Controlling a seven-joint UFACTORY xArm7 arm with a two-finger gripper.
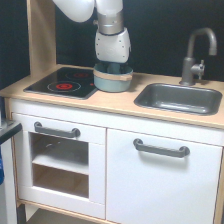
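A grey-green pot stands on the wooden counter just right of the black stove top. My gripper, below a white wrist, points down at the pot's top from directly above. Its fingertips are dark and blend with the pot's rim, so whether they touch the pot or hold anything cannot be made out.
The black stove top with red-ringed burners lies left of the pot. To the right are a sink basin and a tall grey faucet. Below are an open-fronted oven and a white cabinet door.
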